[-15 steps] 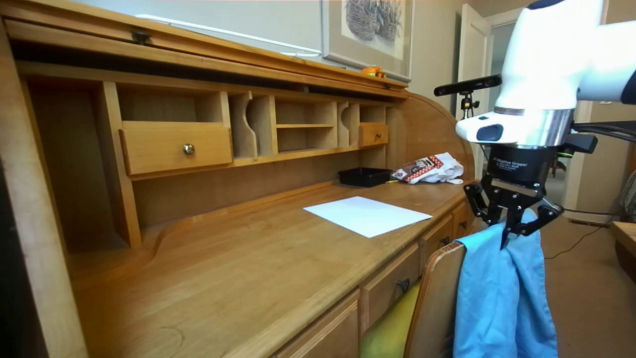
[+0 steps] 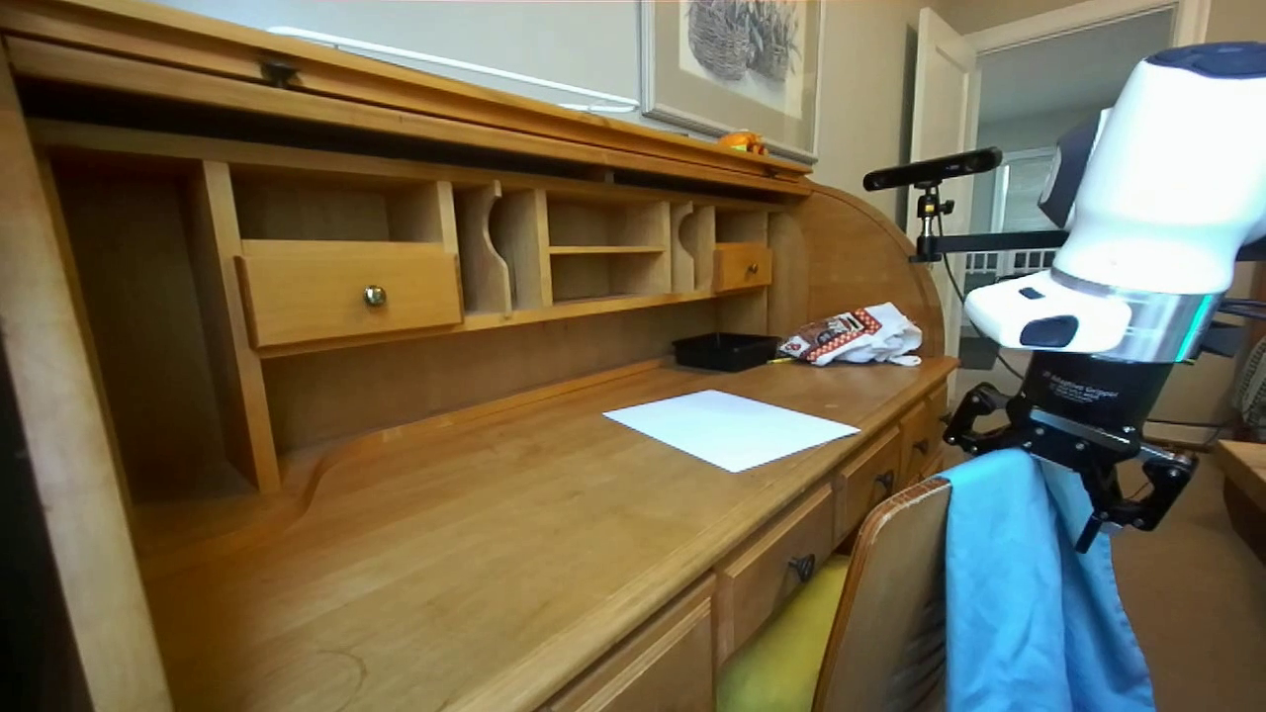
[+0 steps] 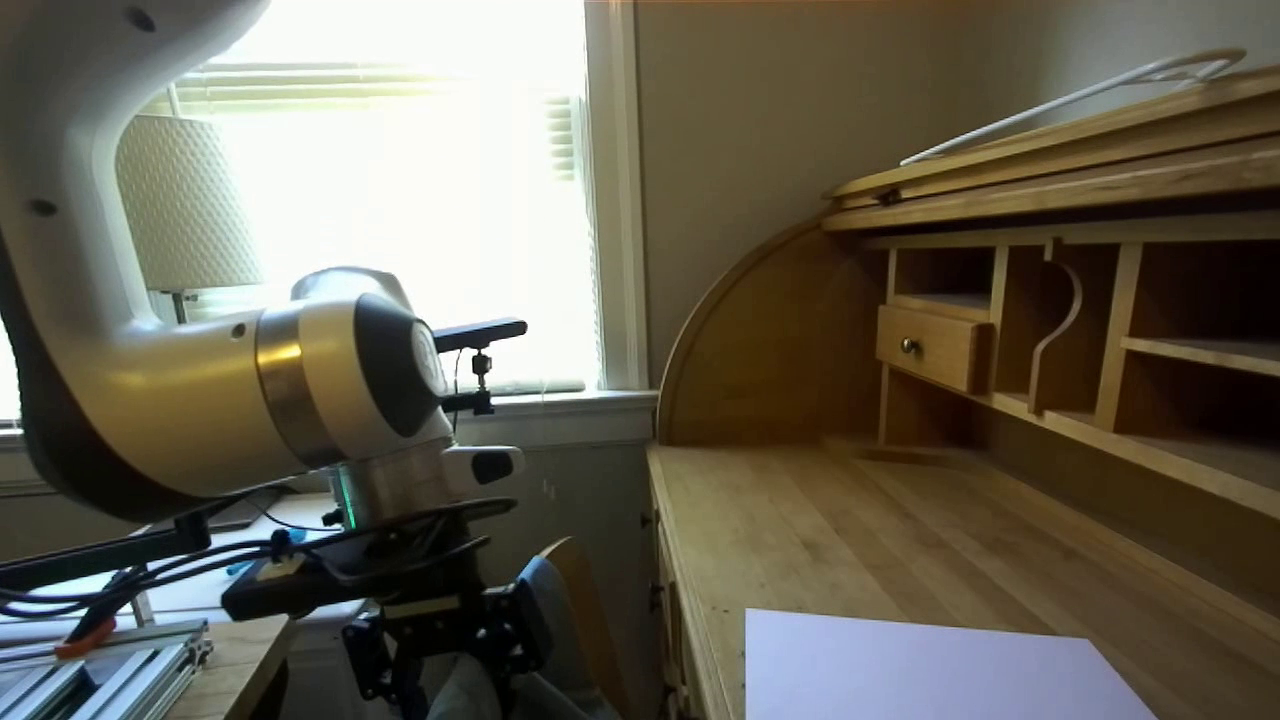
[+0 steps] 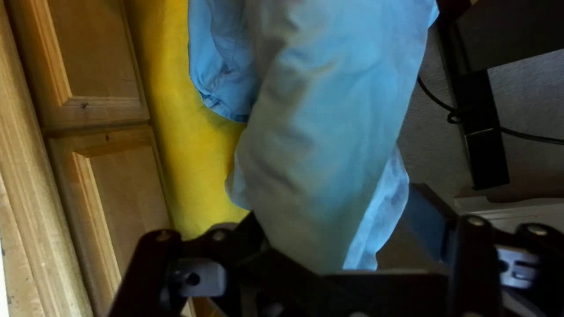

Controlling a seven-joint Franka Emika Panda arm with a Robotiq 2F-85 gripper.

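Observation:
A light blue cloth (image 2: 1030, 581) hangs draped over the back of a wooden chair (image 2: 890, 581). My gripper (image 2: 1044, 492) is at the top of the cloth, its fingers spread apart with the draped fabric between them. In the wrist view the blue cloth (image 4: 322, 153) fills the middle, and a dark finger (image 4: 431, 222) stands clear to its right. The other fingertip is partly covered by fabric. From exterior view 2 the gripper (image 3: 462, 690) appears low beside the chair (image 3: 588, 624); its tips are cut off or hard to make out.
Left of the chair stands a roll-top desk (image 2: 475, 534) with a white sheet (image 2: 730, 427), a black tray (image 2: 726, 350) and a crumpled bag (image 2: 857, 334) on it. The yellow seat (image 4: 185, 158) lies close to the desk drawers. Much of the desktop is bare.
The gripper's fingers have spread from nearly closed at the cloth to wide apart. In exterior view 1, the arm has moved right and tilted; chair back and cloth have shifted slightly right.

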